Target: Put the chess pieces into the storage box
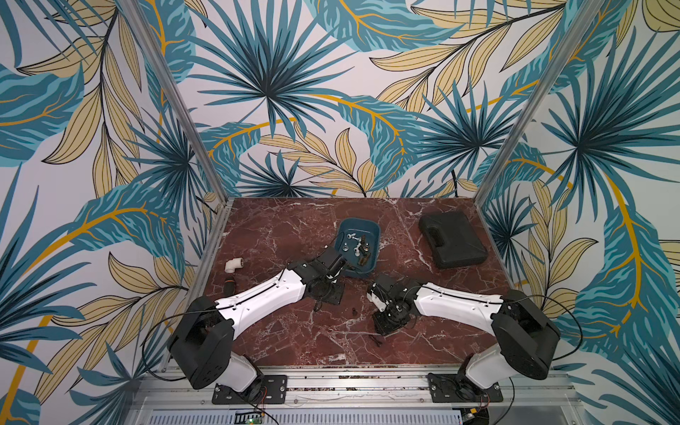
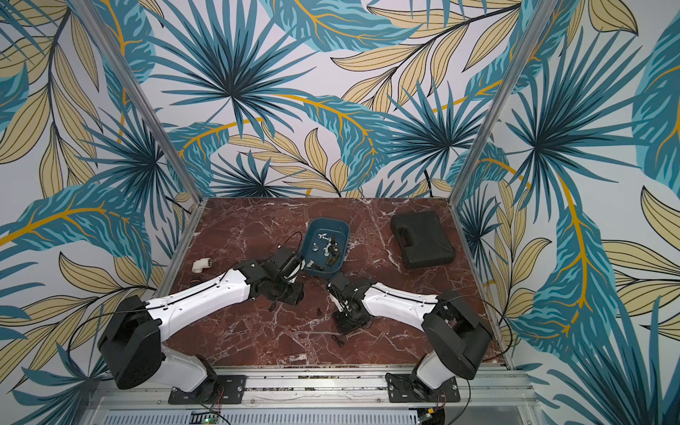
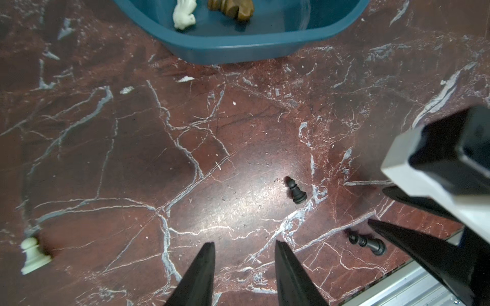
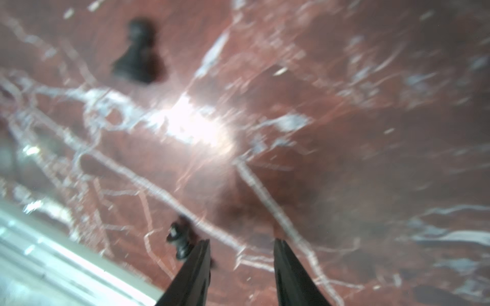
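Note:
A black pawn (image 3: pixel 296 191) lies on the marble table, visible in both wrist views. Nearer the front rail is a second black piece (image 3: pixel 368 242), lying just beyond my right gripper's fingertips in the left wrist view. A pale pawn (image 3: pixel 33 255) lies at the far left of that view. My right gripper is part open above the table, nothing between its fingers, the second black piece (image 4: pixel 180 242) showing left of them. My left gripper stands open and empty in front of the blue bin (image 3: pixel 240 43), which holds several small things.
Inside the bin lie a white figure (image 3: pixel 184 14) and a brown figure (image 3: pixel 234 7). A dark case (image 1: pixel 457 248) sits at the back right, a white pipe elbow (image 1: pixel 233 265) at the left. The arms' heads are close together mid-table.

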